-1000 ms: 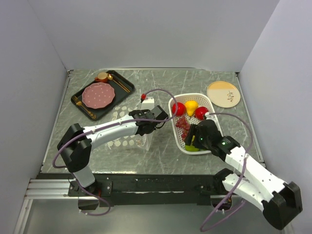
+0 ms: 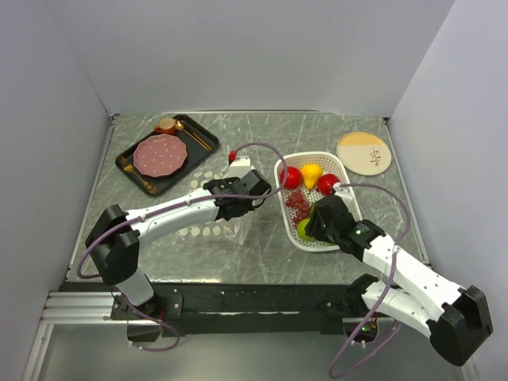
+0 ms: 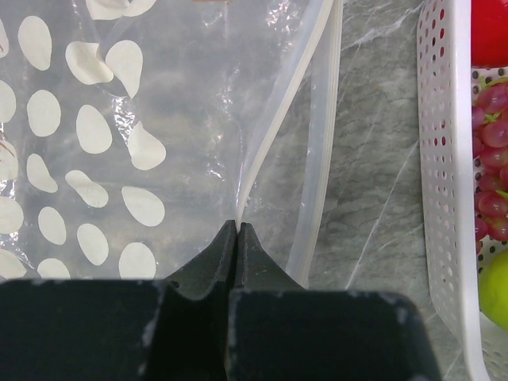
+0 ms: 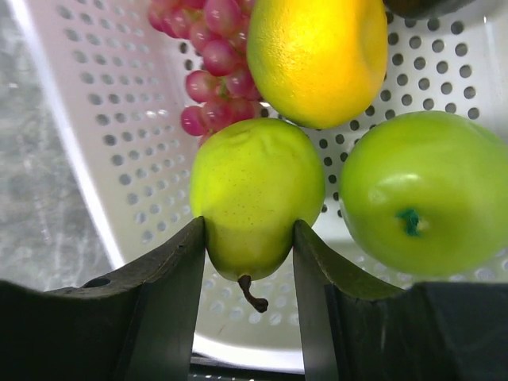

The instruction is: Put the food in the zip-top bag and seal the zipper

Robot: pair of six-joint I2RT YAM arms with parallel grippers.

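The clear zip bag with cream dots lies on the left part of the counter. My left gripper is shut on one edge of its mouth, which stands slightly apart from the other edge. Over the white basket, my right gripper is shut around a yellow-green pear-like fruit with a dark stem. A green apple, an orange and pink grapes sit close by it. Red fruits and a yellow pear rest at the basket's far end.
A black tray with a pink plate, a cup and golden cutlery stands at the back left. A round cream plate with a painted sprig lies at the back right. Bare counter separates bag and basket.
The right gripper has closed on the yellow-green fruit and shifted slightly within the basket. The left gripper has moved slightly left, still at the bag's mouth.
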